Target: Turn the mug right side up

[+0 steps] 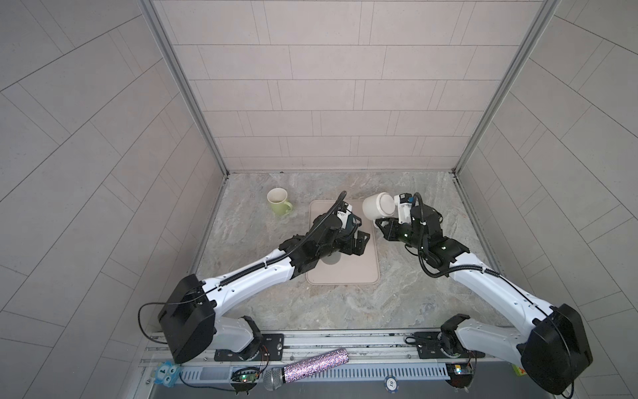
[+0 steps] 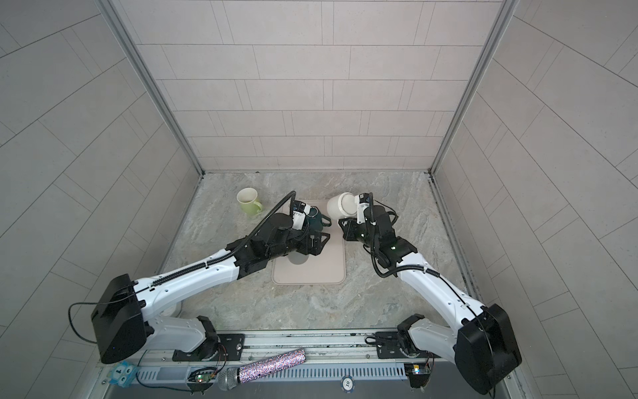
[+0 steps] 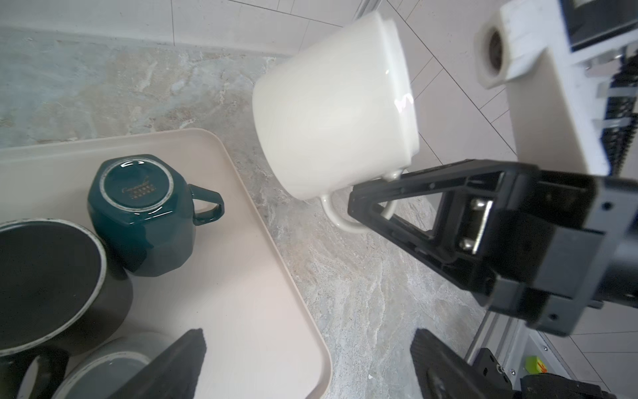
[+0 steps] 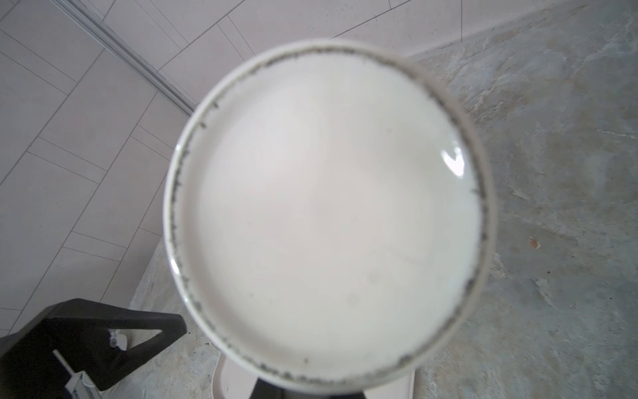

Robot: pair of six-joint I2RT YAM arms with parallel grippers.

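A white mug (image 3: 332, 106) is raised above the right side of the tray (image 3: 246, 312), tilted on its side, its base facing the right wrist camera (image 4: 325, 212). My right gripper (image 1: 388, 226) is shut on it at the handle, as the left wrist view shows. My left gripper is open over the tray, nothing between its fingers, just left of and below the white mug. On the tray a teal mug (image 3: 143, 219) stands upside down beside a black mug (image 3: 46, 286) and a grey one (image 3: 109, 372), both also bottom-up.
A light green mug (image 1: 277, 199) stands upright at the back left, off the tray. Bare countertop (image 1: 239, 246) lies left of the tray and to its right. Tiled walls enclose the back and sides. A glittery microphone (image 1: 312, 365) lies on the front rail.
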